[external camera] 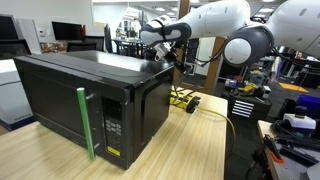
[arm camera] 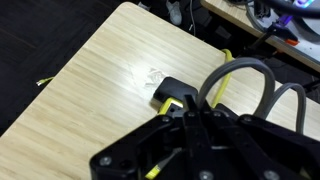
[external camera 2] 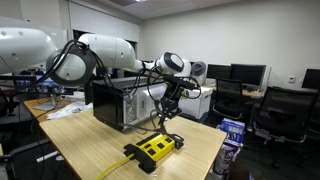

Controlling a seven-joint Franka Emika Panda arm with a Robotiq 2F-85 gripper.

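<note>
A grey cable (arm camera: 238,62) is pinched in my gripper, which is shut and points down over the table; the cable arches away in loops to the right. Beneath it lies a yellow-and-black block (external camera 2: 156,150), partly covered by the gripper in the wrist view. That block seems to be a power strip or similar device, but its exact kind is unclear. In exterior view 2 the gripper (external camera 2: 168,118) hangs above the block, apart from it. Exterior view 1 has it small and far back, beyond the black microwave (external camera: 75,100).
A yellow cord (external camera 2: 112,168) runs from the block across the wooden table (external camera 2: 85,135). The microwave, with a green strip (external camera: 86,122) on its front, stands along one side. Office chairs (external camera 2: 285,112) are beyond the table's edge. Bare tabletop lies in front of the microwave.
</note>
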